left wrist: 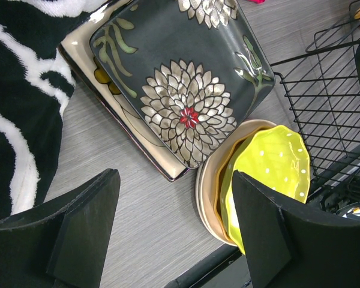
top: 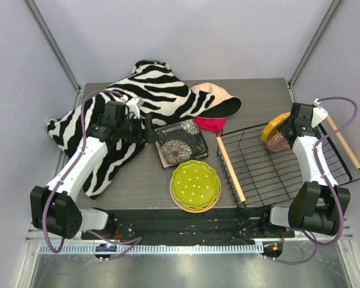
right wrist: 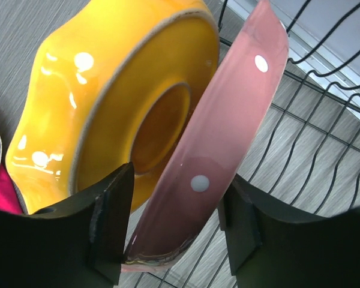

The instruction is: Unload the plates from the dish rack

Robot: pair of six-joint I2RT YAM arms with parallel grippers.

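Observation:
In the dish rack [top: 258, 174] at the right, a yellow plate [right wrist: 90, 84] and a pink plate [right wrist: 228, 114] stand on edge at the back. My right gripper is over the pink plate, which lies between its fingers; whether they grip it is unclear. My left gripper hangs open above the left side of the table, with nothing between its fingers. Square flowered plates [left wrist: 186, 117] lie stacked at the middle, and round plates topped by a yellow-green one [top: 194, 183] lie stacked nearer the front edge.
A zebra-patterned cloth [top: 90, 156] covers the table's left and back, beside a red cloth [top: 211, 125]. Bare table [top: 138, 186] shows at the front left.

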